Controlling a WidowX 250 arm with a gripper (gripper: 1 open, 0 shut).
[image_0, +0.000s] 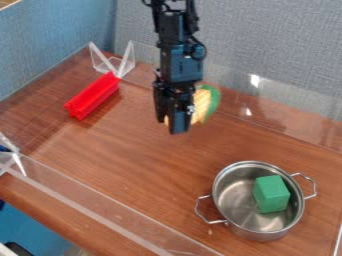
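My gripper (178, 110) hangs over the upper middle of the wooden table, shut on a yellow-and-green object (206, 101) that is largely hidden behind its black fingers. At the lower right a steel pot (238, 207) with two side handles holds a green cube (270, 192). The gripper is above and to the left of the pot, apart from it.
A red block (92, 95) lies at the upper left beside a clear plastic stand. The middle of the table (147, 180) is clear. A clear edge strip runs along the front left.
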